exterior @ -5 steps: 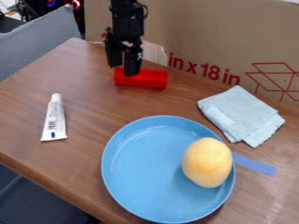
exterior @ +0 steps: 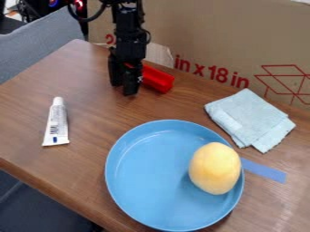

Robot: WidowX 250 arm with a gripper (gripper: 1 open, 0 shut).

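My black gripper [exterior: 126,77] is low at the back of the wooden table, over the left end of a red block [exterior: 157,79] and partly hiding it; whether its fingers are open or shut on the block is unclear. A light blue plate [exterior: 145,190] holds a round yellow object [exterior: 215,168]. A white tube [exterior: 56,122] lies at the left, and a folded pale cloth [exterior: 248,118] at the right.
A cardboard box [exterior: 242,41] stands along the back. A grey padded surface [exterior: 36,50] borders the table at left. The left-middle of the table [exterior: 97,118] is bare except for the white tube. A blue strip [exterior: 264,170] lies right of the plate.
Over the last second my gripper has come down onto the left part of the red block, which it now partly hides. The other objects have stayed put.
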